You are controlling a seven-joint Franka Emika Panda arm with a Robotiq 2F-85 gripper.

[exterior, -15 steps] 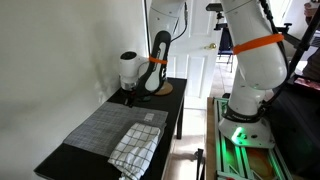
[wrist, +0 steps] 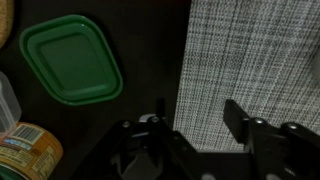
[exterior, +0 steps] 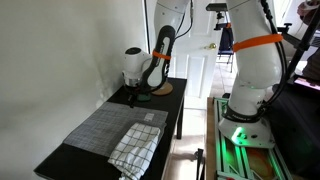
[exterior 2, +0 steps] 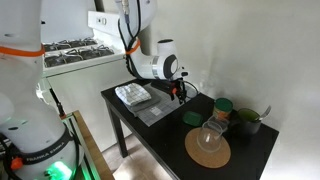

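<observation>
In the wrist view my gripper points down at the table, its fingers apart and nothing visible between them. Below it lies the edge of a grey woven mat (wrist: 250,65), bordering the dark tabletop. A green square lid or shallow dish (wrist: 72,60) rests on the dark surface to the left. The lower left corner holds a jar (wrist: 28,150) with a printed label. From outside, the arm's white wrist housing (exterior 2: 166,57) stands over the mat's far end, and the black fingers are visible below it.
A checked cloth (exterior: 134,150) lies on the mat's near end. Beyond the green dish are a clear container (exterior 2: 212,132) on a round wooden board (exterior 2: 204,152), a green-lidded jar (exterior 2: 223,106) and a dark pot (exterior 2: 246,120). A wall runs along one side. Much of the mat is bare.
In exterior view 1 the arm's wrist has shifted a little to the right, toward the green dish. The cloth and the mat have stayed put.
</observation>
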